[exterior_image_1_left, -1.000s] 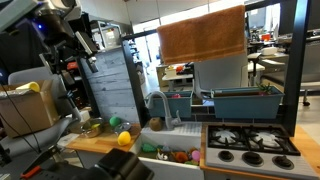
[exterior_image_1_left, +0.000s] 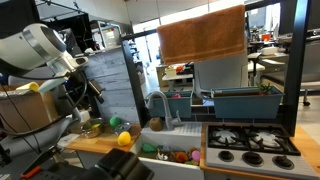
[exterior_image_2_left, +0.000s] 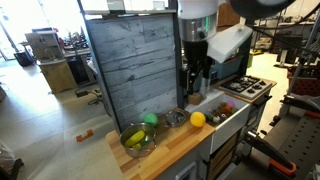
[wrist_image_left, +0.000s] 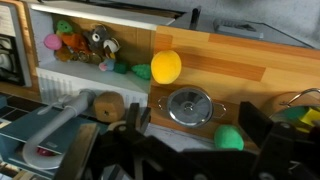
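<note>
My gripper is open over the wooden counter (wrist_image_left: 230, 60), its two dark fingers wide apart and nothing between them. Below, in the wrist view, a round metal lid (wrist_image_left: 190, 107) with a dark knob lies in the gap's direction. A yellow ball-like thing (wrist_image_left: 166, 67) rests on the wood farther up, and a green round thing (wrist_image_left: 228, 137) sits close to the right finger. From the second exterior side, a metal pot (exterior_image_2_left: 138, 141) with yellow-green contents stands left of the lid (exterior_image_2_left: 175, 118). There the gripper (exterior_image_2_left: 196, 82) hangs above the counter.
A sink (wrist_image_left: 130, 82) of small toys runs beside the counter. The faucet (wrist_image_left: 52, 122) and a brown round object (wrist_image_left: 109, 106) stand past the lid. The stove (exterior_image_1_left: 250, 148) is at the right; a grey panel wall (exterior_image_2_left: 145, 65) backs the counter.
Over the last second the arm has come down from a higher pose, bringing the gripper closer to the counter. The counter objects look unmoved.
</note>
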